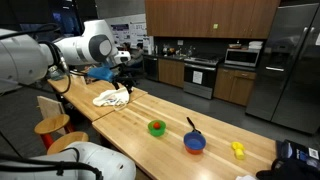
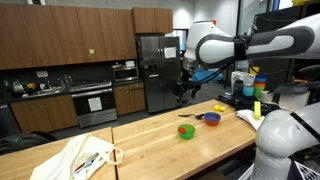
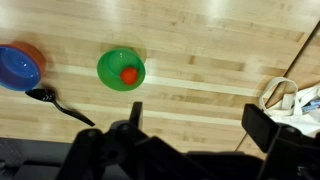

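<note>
High above the wooden table, my gripper is open, its two black fingers wide apart with nothing between them. In exterior view 1 the gripper (image 1: 123,82) hangs over the white cloth side of the table. A green bowl (image 3: 107,70) holds a small red round object (image 3: 129,75); in the wrist view it lies up and left of the fingers. Beside it, at the left edge, is a blue bowl (image 3: 17,70), seemingly empty. A black spoon-like utensil (image 3: 58,103) lies near both bowls.
A crumpled white cloth (image 1: 112,97) covers part of one table end. A yellow object (image 1: 238,150) sits past the blue bowl (image 1: 194,144), near dark items (image 1: 297,155) at the table's corner. Bare wood separates the cloth from the green bowl (image 2: 187,133).
</note>
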